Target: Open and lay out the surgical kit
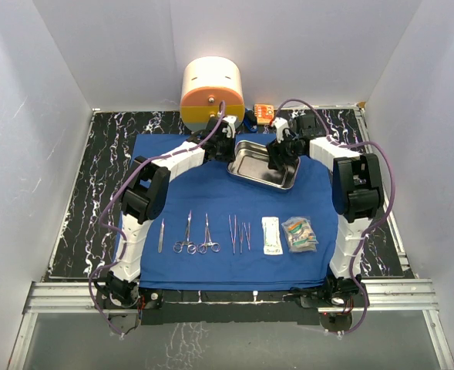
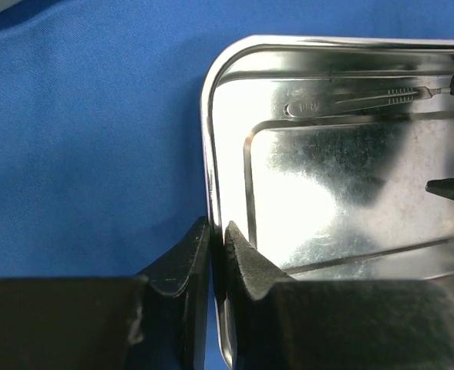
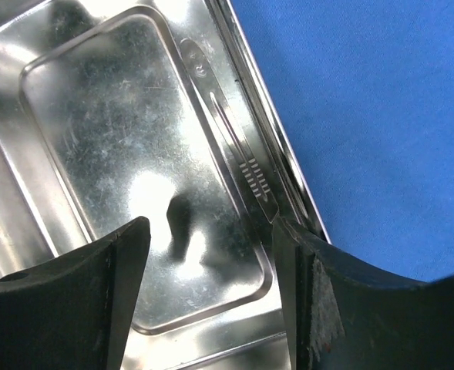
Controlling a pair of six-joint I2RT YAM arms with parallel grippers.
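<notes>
The metal tray [image 1: 256, 166] lies on the blue cloth near its far side. On the tray's left rim my left gripper is shut, one finger on either side of the edge. Inside, along a long side, rests a slim metal scalpel handle [image 3: 225, 127]. My right gripper is low over the tray with its fingers apart and nothing gripped; the handle's narrow end is close to its right fingertip, and contact is unclear. Laid out in a row nearer the front are a scalpel [image 1: 161, 236], scissor-like tools [image 1: 186, 236], tweezers [image 1: 234, 235], a white packet [image 1: 271, 236] and a clear bag [image 1: 299, 234].
Behind the cloth stands an orange and cream rounded box [image 1: 211, 89]. An orange-patterned packet [image 1: 263, 113] sits to its right. Blue cloth [image 1: 211, 193] lies bare between the tray and the row of tools.
</notes>
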